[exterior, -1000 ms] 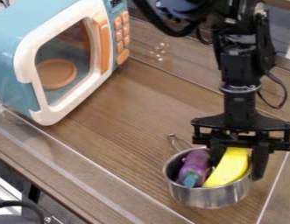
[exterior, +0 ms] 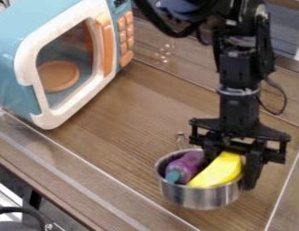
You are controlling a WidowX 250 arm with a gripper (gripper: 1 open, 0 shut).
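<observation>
A steel pot (exterior: 202, 198) sits on the wooden counter at the lower middle. Inside it lie a purple eggplant-like toy (exterior: 184, 166) and a yellow banana (exterior: 219, 172). My black gripper (exterior: 239, 155) is down at the pot's back right, over the upper end of the banana. Its fingers are partly hidden, and I cannot see clearly what is between them.
A blue and white toy microwave (exterior: 38, 64) with an orange plate inside stands at the upper left. The counter (exterior: 127, 126) between it and the pot is clear. A dark cable lies at the lower left edge.
My gripper has moved slightly up and left, and the pot with its contents has shifted a little the same way.
</observation>
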